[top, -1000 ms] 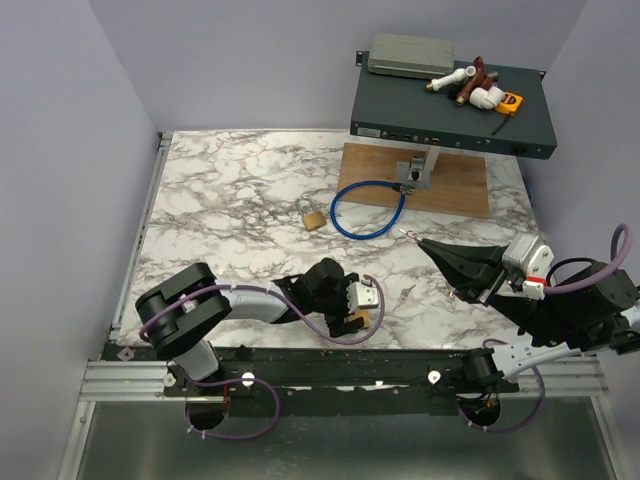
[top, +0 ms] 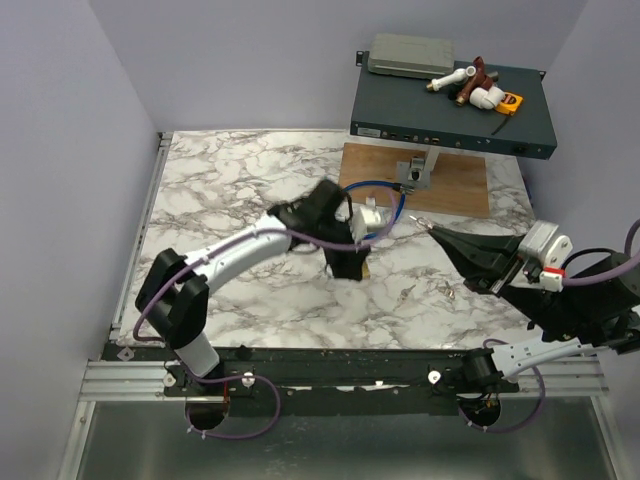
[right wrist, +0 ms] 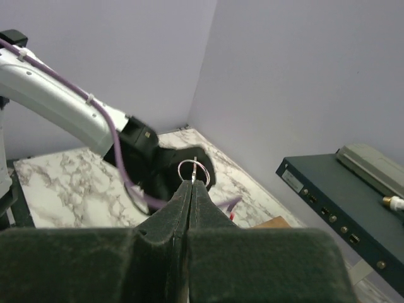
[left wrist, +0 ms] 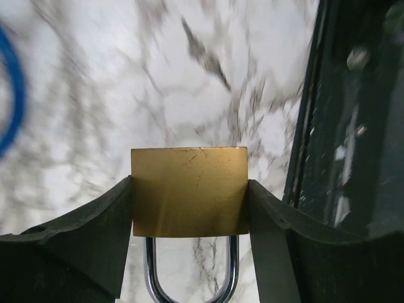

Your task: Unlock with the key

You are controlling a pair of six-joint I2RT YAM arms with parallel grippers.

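A brass padlock (left wrist: 189,208) with a steel shackle (left wrist: 233,265) is clamped between the fingertips of my left gripper, its plain face toward the left wrist camera. In the top view the left arm is motion-blurred, and a bit of brass (top: 366,270) shows beside its gripper. My right gripper is shut on a thin silver key (right wrist: 194,165) with a wire ring (right wrist: 181,168), pointing outward. From above, the key (top: 417,220) sticks out of the right fingertips, right of the left gripper and apart from it. No keyhole is visible.
A blue hose (top: 400,212) curves behind the left gripper, partly covered. The raised dark shelf (top: 440,105) bears a grey box (top: 410,55) and several fittings, above a wooden board (top: 465,190). The marble table (top: 230,170) is clear at the back left.
My left gripper has swung from the table's front toward the back, carrying the padlock. Its arm now covers the spot where a second padlock was seen a moment ago. The right gripper and key have shifted slightly right.
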